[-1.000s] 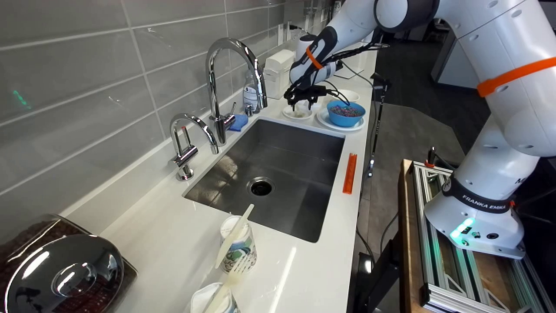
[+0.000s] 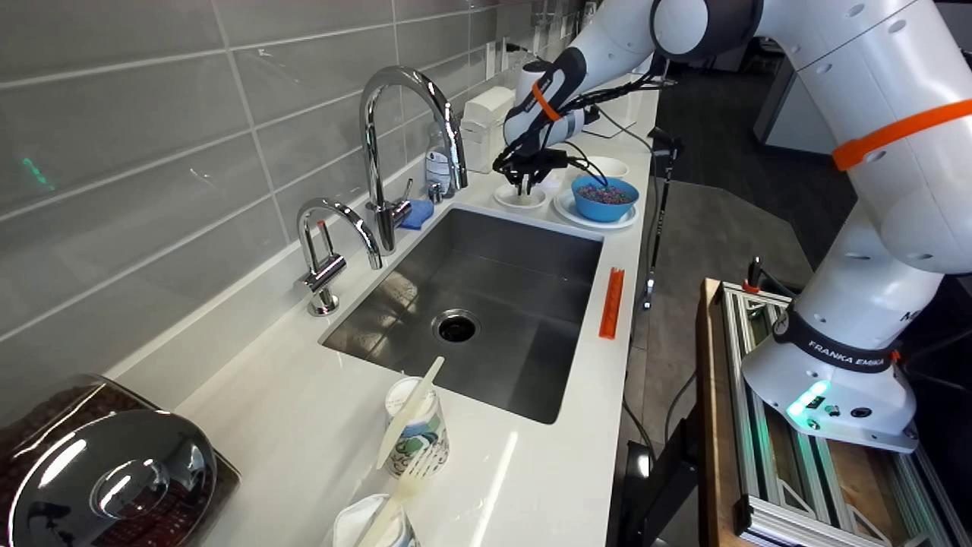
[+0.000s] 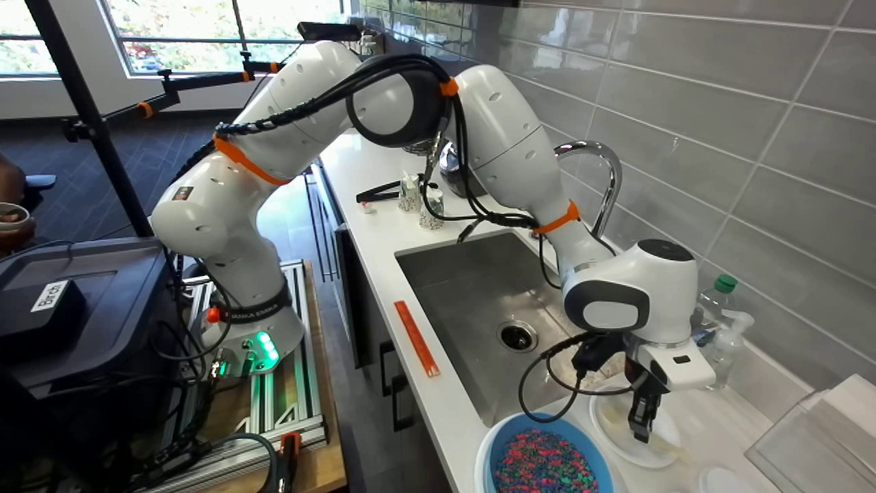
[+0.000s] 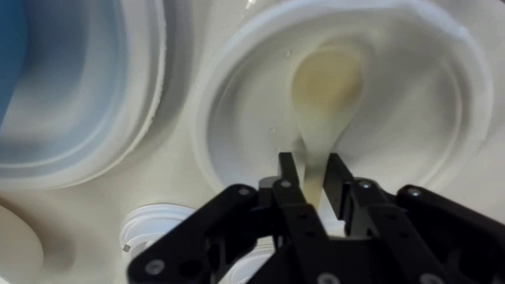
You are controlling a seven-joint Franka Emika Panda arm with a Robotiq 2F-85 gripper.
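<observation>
A pale spoon (image 4: 326,87) lies in a white bowl (image 4: 203,118) in the wrist view, its rounded end towards the top. My gripper is low over the near side of the bowl, its fingers (image 4: 288,172) on both sides of the spoon's handle. The fingers are part open, and a narrow gap shows on the handle's left; whether the right finger touches it is hard to tell. In exterior view 2 the gripper (image 3: 642,428) points down into the same bowl (image 3: 669,439) beside the sink.
Beside the white bowl stands a blue bowl (image 2: 605,210) of coloured bits on a white plate (image 2: 566,210). Small white lids (image 4: 161,215) lie close by. The sink (image 2: 510,282) is empty. Bottles (image 3: 727,345) and a white dispenser (image 2: 487,118) line the wall.
The fingers have come closer together than a second ago. The gripper has shifted slightly and sits a little lower at the white bowl. Nothing else has visibly moved.
</observation>
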